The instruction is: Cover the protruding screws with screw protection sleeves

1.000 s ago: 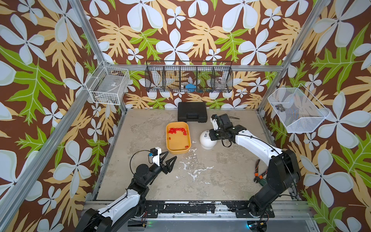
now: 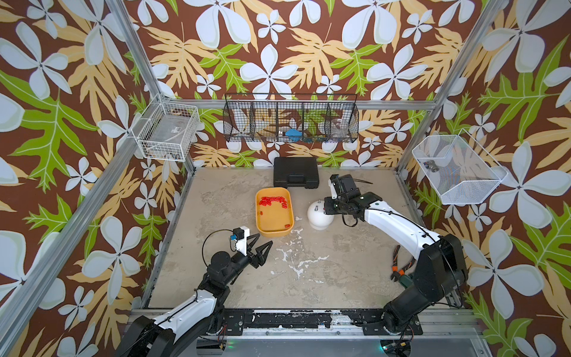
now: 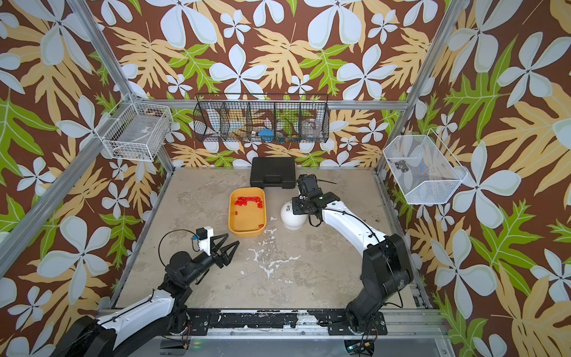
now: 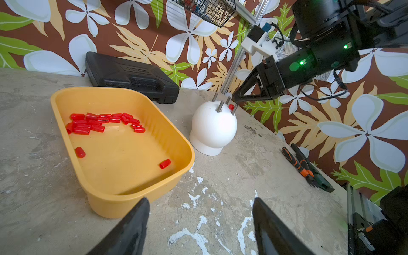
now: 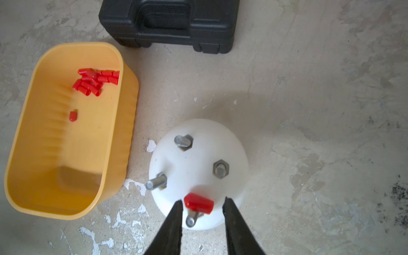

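Note:
A white dome (image 4: 212, 127) carries several upright screws. In the right wrist view a red sleeve (image 5: 198, 203) lies tilted by the top of the nearest screw (image 5: 191, 218); the screws (image 5: 220, 169) farther back are bare. My right gripper is open above the dome, fingertips either side of that sleeve, apparently not gripping it. More red sleeves (image 4: 87, 125) lie in the orange tray (image 4: 127, 178) left of the dome. My left gripper (image 2: 261, 247) stands open at the front left, in front of the tray, with nothing between its fingers.
A black case (image 2: 295, 172) lies behind the tray and dome. Pliers and other tools (image 4: 303, 165) lie at the right edge. Wire baskets hang on the frame above. The table's left side and middle front are clear.
My right arm shifted slightly right over the dome. The left arm has moved very slightly.

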